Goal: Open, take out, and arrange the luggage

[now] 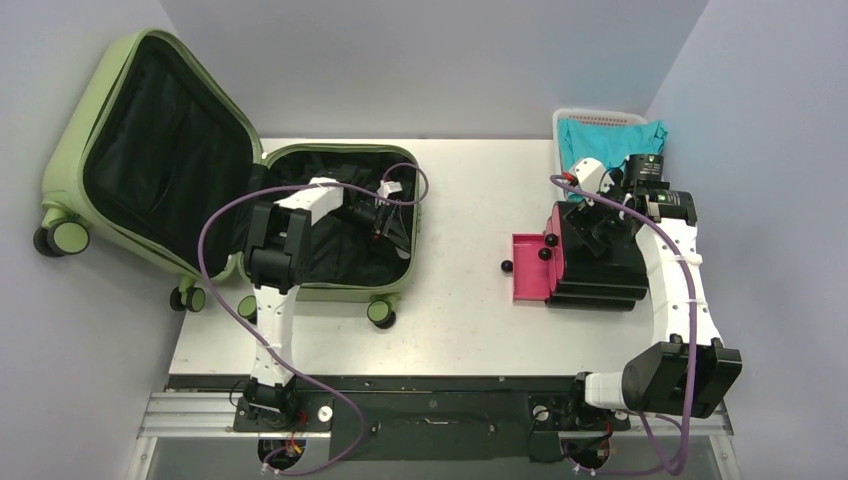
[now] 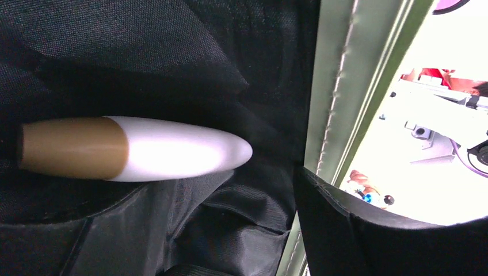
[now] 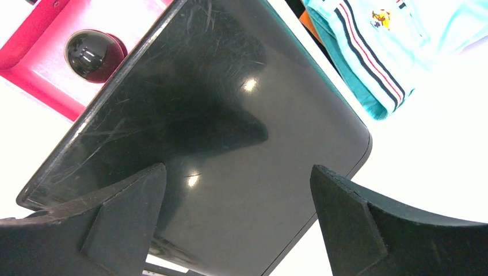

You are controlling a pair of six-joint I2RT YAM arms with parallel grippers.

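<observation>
The green suitcase (image 1: 170, 150) lies open on the table's left, its black-lined lower half holding my left gripper (image 1: 390, 232). In the left wrist view a white-and-tan item (image 2: 184, 149) with a rounded end lies on the lining beside the suitcase rim (image 2: 339, 86). The left gripper stands open above it, fingers apart. On the right, a black box (image 1: 600, 270) with a pink drawer (image 1: 530, 280) pulled out sits beneath my right gripper (image 1: 595, 230); in the right wrist view the gripper is open over the box's glossy top (image 3: 230, 172).
A white basket with cyan cloth (image 1: 605, 135) stands at the back right. A small black knob (image 1: 507, 266) is on the drawer's front. The middle of the table is clear. Grey walls bound the back and sides.
</observation>
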